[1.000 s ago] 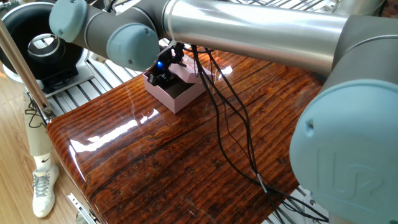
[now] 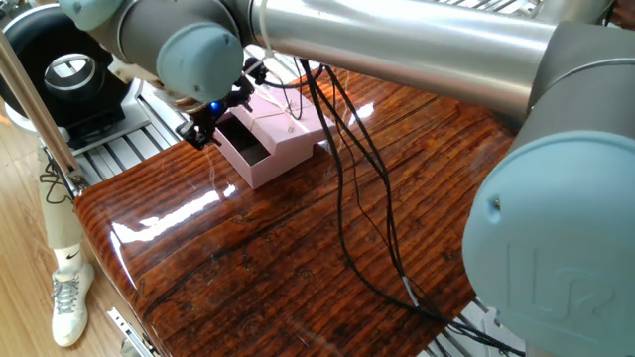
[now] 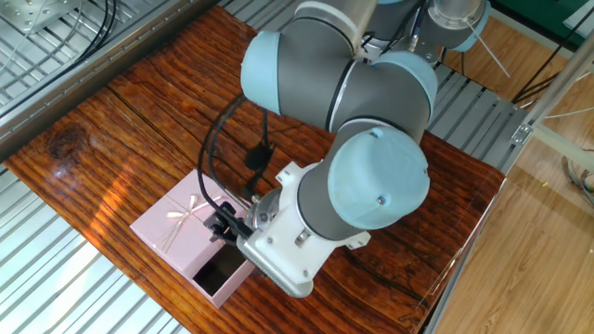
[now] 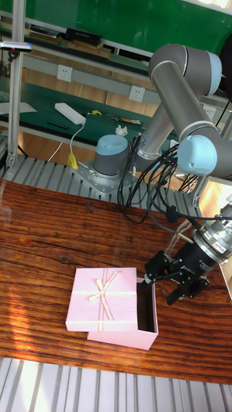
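Note:
The pink box sits on the wooden table, with its open dark inside showing as a strip along one side. Its pink lid, tied with a pale ribbon bow, lies shifted sideways over the rest of the box. In exterior view 3, my black gripper is at the box's uncovered side, fingers spread apart. One finger reaches close to the lid's edge and box rim; whether it touches cannot be told. Nothing shows between the fingers. From exterior view 2, the arm's wrist hides part of the gripper.
Black cables hang from the arm across the table. Much of the wooden table in front of the box is clear. A slatted metal frame borders the table beyond the box.
The gripper has moved left in exterior view 1, from over the box's opening to its side. The box also stands farther left, and the lid covers more of it.

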